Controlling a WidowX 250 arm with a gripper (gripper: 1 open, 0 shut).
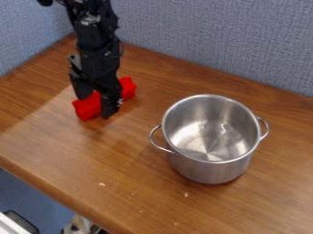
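My black gripper (95,95) is lowered over a red elongated object (120,90) on the wooden table (146,201) at left of centre. The gripper is open, its fingers reaching down around the red object, which is partly hidden behind it. Whether the fingers touch it is unclear.
A large steel pot (210,137) with two side handles stands to the right of the red object. The front and far right of the table are bare. A grey textured wall rises along the back.
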